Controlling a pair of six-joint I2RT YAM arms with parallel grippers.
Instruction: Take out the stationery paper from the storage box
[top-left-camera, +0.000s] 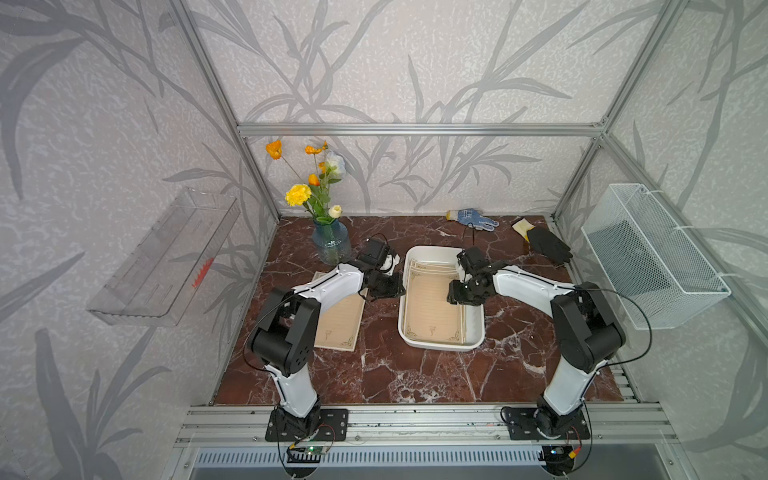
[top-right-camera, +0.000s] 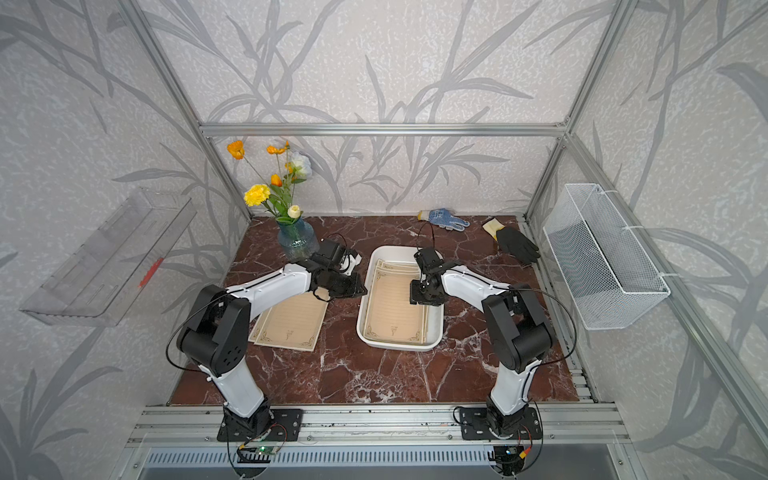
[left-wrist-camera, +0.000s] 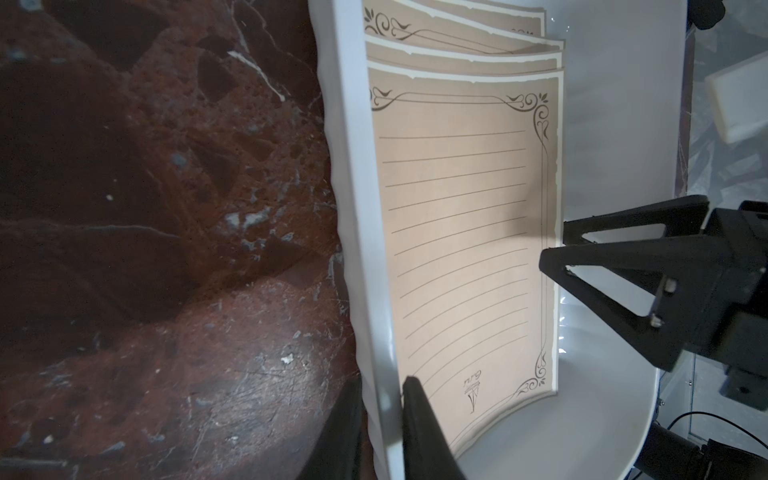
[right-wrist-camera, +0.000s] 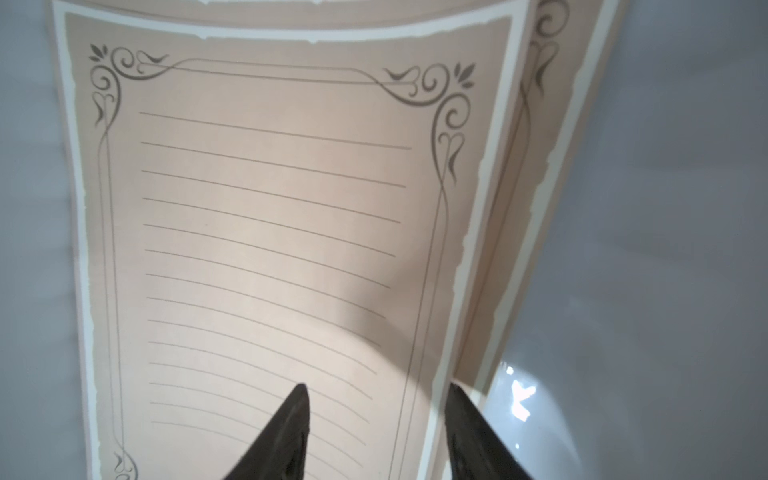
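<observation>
The white storage box (top-left-camera: 413, 342) sits mid-table with a stack of beige lined stationery paper (top-left-camera: 432, 308) inside. The sheets are slightly fanned; another sheet's edge shows at the top sheet's right side (right-wrist-camera: 548, 176). My left gripper straddles the box's left rim, one finger (left-wrist-camera: 348, 432) outside and the other inside, both very close to it; whether they press on it is unclear. My right gripper is open over the paper's right edge inside the box. Contact between its fingers and the paper cannot be made out. Several sheets (top-left-camera: 340, 324) lie on the table left of the box.
A glass vase (top-left-camera: 330, 240) with flowers stands behind the left arm. A blue glove (top-left-camera: 473, 218) and a dark glove (top-left-camera: 549, 244) lie at the back right. Baskets hang on both side walls. The front of the table (top-left-camera: 432, 384) is clear.
</observation>
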